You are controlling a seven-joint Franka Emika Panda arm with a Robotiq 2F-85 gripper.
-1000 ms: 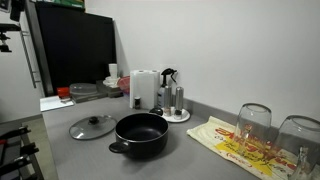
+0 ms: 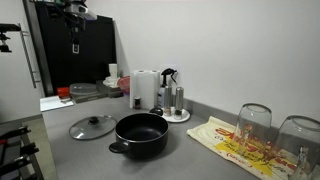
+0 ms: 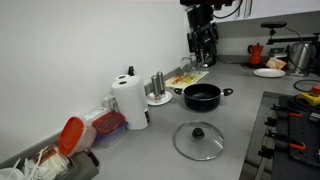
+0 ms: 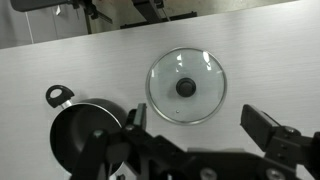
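Observation:
A black two-handled pot [image 2: 142,136] stands uncovered on the grey counter. The glass lid [image 2: 92,127] with a black knob lies flat beside it, apart from the pot. Seen from above in the wrist view, the lid [image 4: 205,80] is just ahead of my gripper, and the pot [image 4: 85,137] is to the left, partly hidden by the gripper. The fingers are spread wide, with nothing held. High above the counter, the gripper [image 2: 75,46] shows at the upper left of exterior view 1, clear of both pot and lid.
A paper towel roll [image 3: 131,102] and a plate [image 2: 177,115] with bottles stand along the wall. Two upturned glass jars [image 2: 253,122] rest on or by a patterned cloth [image 2: 225,140]. An orange-red bowl [image 3: 76,133] stands near the wall. Bare counter surrounds the lid.
The gripper has come down and rightward into exterior view 1 at the upper left; earlier only a bit of the arm showed at the edge. Pot and lid have stayed put.

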